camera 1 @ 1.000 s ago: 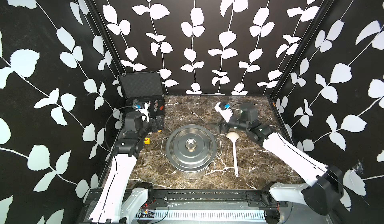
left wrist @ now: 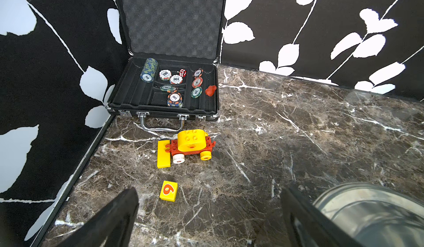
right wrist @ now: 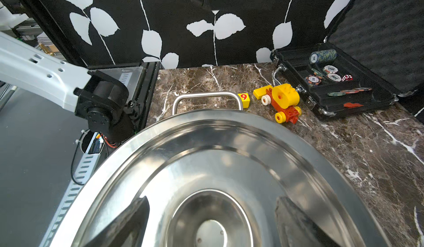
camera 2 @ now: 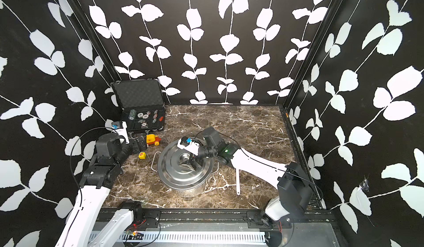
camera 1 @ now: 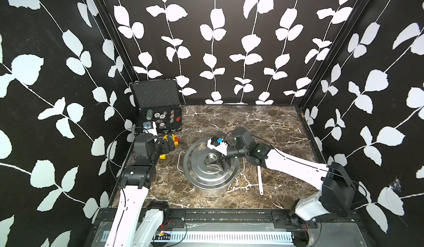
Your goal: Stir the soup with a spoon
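A steel pot with its lid (camera 1: 198,171) sits mid-table; its small knob (right wrist: 209,220) is in the lid's centre. My right gripper hangs over the lid, fingers apart on either side of the knob, not visibly closed on it. A white spoon (camera 1: 260,180) lies right of the pot, its head hidden under the right arm in the top views. My left gripper is open above the table left of the pot, nothing between its fingers.
An open case of poker chips (left wrist: 163,105) stands at the back left. A yellow-red toy car (left wrist: 191,143) and yellow numbered block (left wrist: 168,190) lie before it. The table's back right is clear.
My right gripper has moved left from above the spoon to over the lid's knob. My left arm has shifted slightly toward the front left.
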